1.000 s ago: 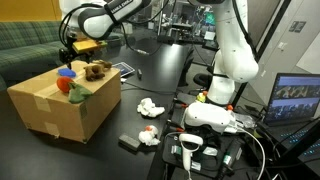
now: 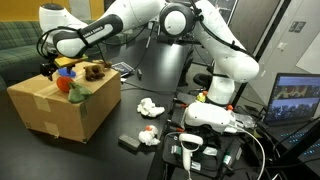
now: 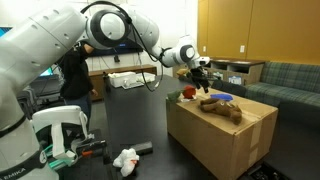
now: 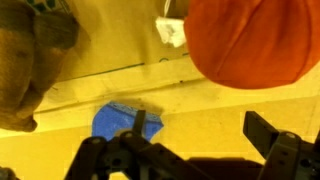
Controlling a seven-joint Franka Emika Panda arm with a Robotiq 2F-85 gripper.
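Observation:
My gripper is open above a cardboard box [image 2: 57,110], with bare cardboard showing between its fingertips. A rounded red object [image 4: 250,40] lies at the upper right of the wrist view, off to one side of the fingers. Close to one finger in that view is a blue item [image 4: 112,121], partly hidden by the gripper. A brown plush toy [image 4: 32,65] fills the left edge. From the side, the red object [image 3: 189,91] sits near the box's edge, beside a green soft item [image 2: 78,93]; the plush [image 3: 222,110] lies farther along the top.
A white plush toy [image 3: 126,162] and a dark block [image 3: 143,148] lie on the black table top before the box. Behind it stands a grey sofa [image 3: 280,98]. Taped seams cross the box top, which has bare areas between the items.
In exterior view 1 my gripper has moved left and somewhat lower over the box. The objects on top look unmoved.

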